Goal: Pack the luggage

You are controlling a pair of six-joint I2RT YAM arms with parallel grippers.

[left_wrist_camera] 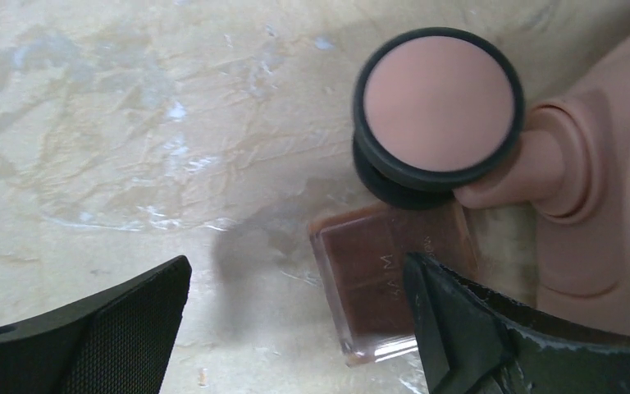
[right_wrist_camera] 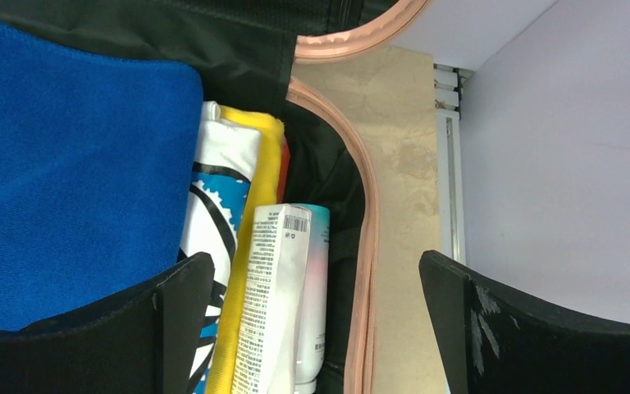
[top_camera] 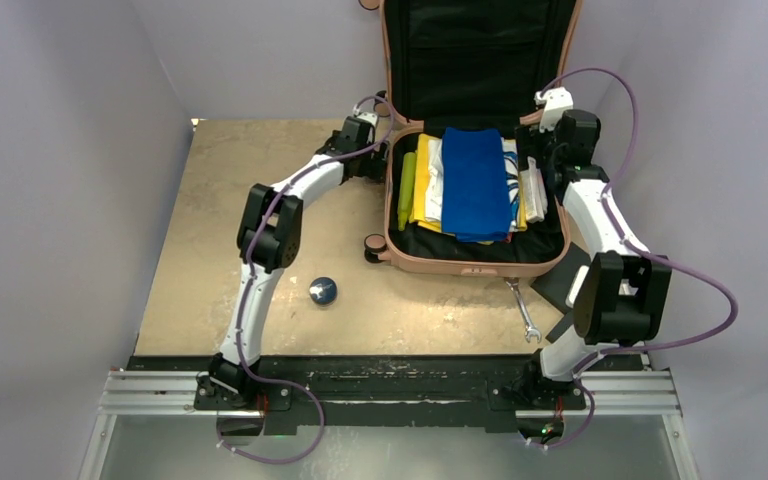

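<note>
The pink suitcase lies spread on the table, holding a folded blue towel, white and yellow cloth, and a green tube. At its right side a white printed box rests against a pastel can. My right gripper is open and empty above these. Outside the suitcase's left wall, a flat brown case lies partly under a wheel in view. My left gripper is open above it; the right finger covers part of the case, and nothing is gripped.
The suitcase wheel stands close beside the brown case. A round dark tin sits on the front table. The wrench and a black flat item lie at front right. The table's left part is clear.
</note>
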